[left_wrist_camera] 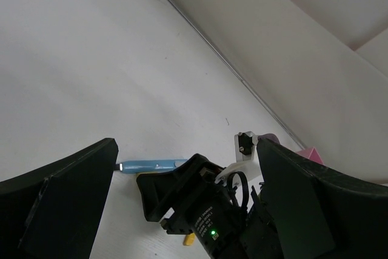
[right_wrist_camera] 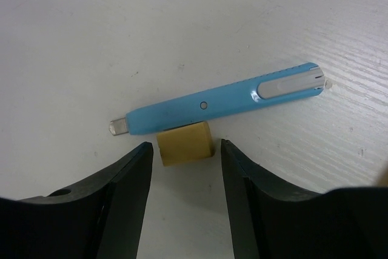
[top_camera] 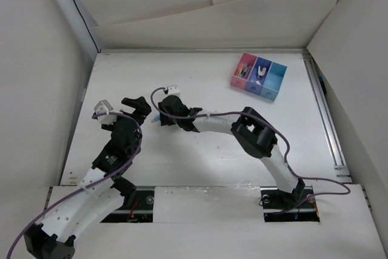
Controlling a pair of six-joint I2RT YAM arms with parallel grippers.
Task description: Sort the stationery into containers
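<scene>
A light-blue utility knife (right_wrist_camera: pixel 227 100) lies on the white table, with a small yellow block (right_wrist_camera: pixel 185 142) against its near side. My right gripper is low over them, part open, its fingertips either side of the block's near part. In the left wrist view the knife (left_wrist_camera: pixel 148 165) is partly behind the right gripper. My left gripper (top_camera: pixel 124 106) stands open to the left of them, nothing between its fingers.
A container (top_camera: pixel 276 78) with pink, dark-blue and light-blue compartments stands at the back right, small items in two of them. The middle back and right of the table are otherwise clear.
</scene>
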